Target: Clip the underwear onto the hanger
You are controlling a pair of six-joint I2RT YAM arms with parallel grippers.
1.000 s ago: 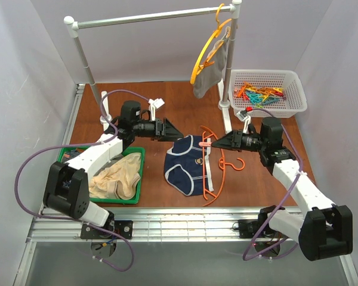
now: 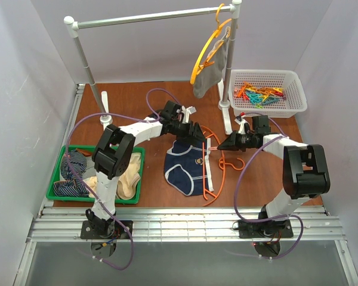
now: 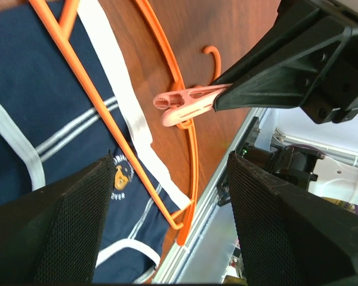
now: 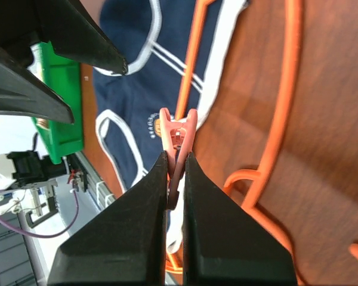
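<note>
The navy underwear [image 2: 182, 170] lies flat on the table with an orange hanger [image 2: 223, 173] across and beside its white waistband [image 3: 116, 74]. A pink clothespin [image 4: 188, 134] is pinched in my right gripper, held just above the waistband side. My left gripper [image 2: 194, 134] hovers open over the upper part of the underwear; in the left wrist view its fingers [image 3: 53, 232] frame the underwear and hanger, with nothing gripped.
A white basket of clothespins [image 2: 292, 104] sits at the back right, a green bin of clothes [image 2: 140, 179] at the left. A rack [image 2: 149, 16] holds a grey garment [image 2: 209, 80] on a yellow hanger.
My left gripper has moved rightward over the underwear. My right arm has shifted slightly and lowered, still with the clothespin. The underwear and hanger look unmoved.
</note>
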